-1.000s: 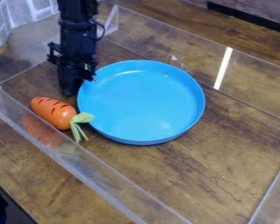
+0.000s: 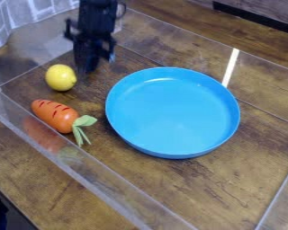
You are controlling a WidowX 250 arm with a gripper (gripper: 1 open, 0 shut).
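A dark, motion-blurred gripper [image 2: 89, 49] hangs at the top left, above and behind a yellow lemon [image 2: 61, 77]; whether it is open or shut is too blurred to tell. An orange toy carrot [image 2: 55, 114] with pale green leaves lies below the lemon. A large round blue plate [image 2: 172, 111] sits to the right of both, on the wooden surface.
Clear low walls [image 2: 58, 168] run along the left and lower-left of the work area. Bare wood lies to the right of the plate and at the front.
The gripper has risen and moved back from the plate's left edge, uncovering the lemon. The plate has shifted slightly right since about a second ago to now.
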